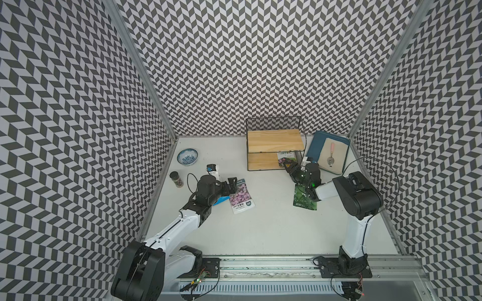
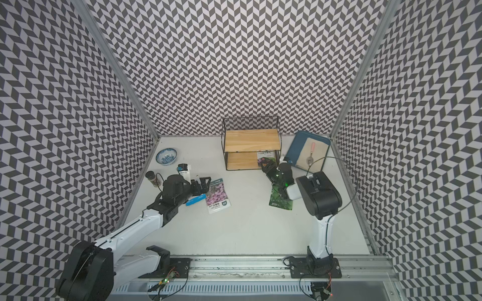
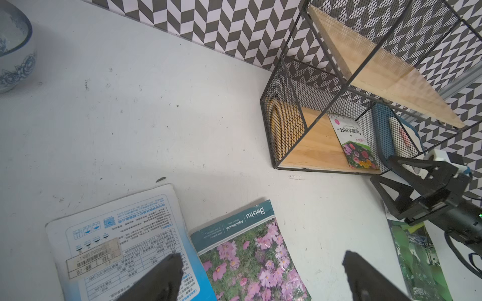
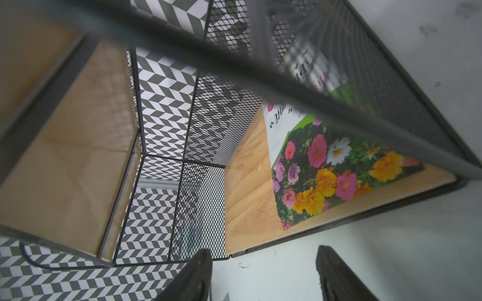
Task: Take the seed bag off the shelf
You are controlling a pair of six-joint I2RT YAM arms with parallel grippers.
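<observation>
A flowered seed bag [image 4: 321, 170] lies flat on the lower wooden board [image 4: 246, 200] of the shelf, at its right end, its edge near the board's front. My right gripper is just in front of that end, part open, with nothing between its fingers; the bag is beyond the tips in the right wrist view. In the top left view the right gripper [image 1: 290, 165] partly covers the bag [image 1: 286, 156]. The left gripper [image 1: 232, 184] stands open above the table near a pink-flowered bag [image 1: 241, 195], holding nothing.
The shelf's dark wire frame [image 3: 346, 89] and upper board [image 1: 274, 140] stand over the bag. A green bag [image 1: 304, 198] lies beneath the right arm. Right of the shelf is a blue tray [image 1: 316, 145]; a bowl [image 1: 187, 157] and jar [image 1: 175, 178] are at left.
</observation>
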